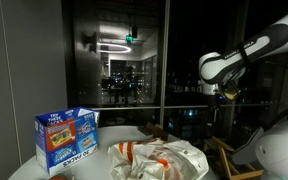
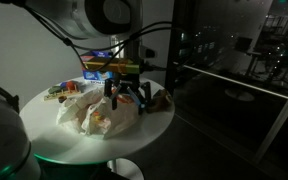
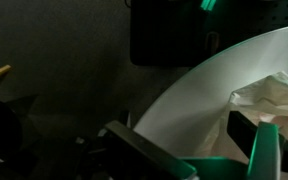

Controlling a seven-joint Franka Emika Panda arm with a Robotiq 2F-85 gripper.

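A crumpled whitish plastic bag with orange-red marks (image 1: 156,162) lies on the white round table. In the wrist view only part of the bag (image 3: 276,98) shows, at the right. My gripper is open, its dark fingers wide apart with nothing held between them. In exterior view 1 the arm's end hangs above and to the right of the bag, clear of it. From the other side, in exterior view 2, the gripper (image 2: 130,98) overlaps the bag in the picture.
A blue and red snack box (image 1: 68,140) stands at the table's left. Small colourful items (image 2: 56,94) lie near it. A brown object (image 2: 161,101) sits by the table's edge. A wooden chair (image 1: 229,160) stands beyond the table at right.
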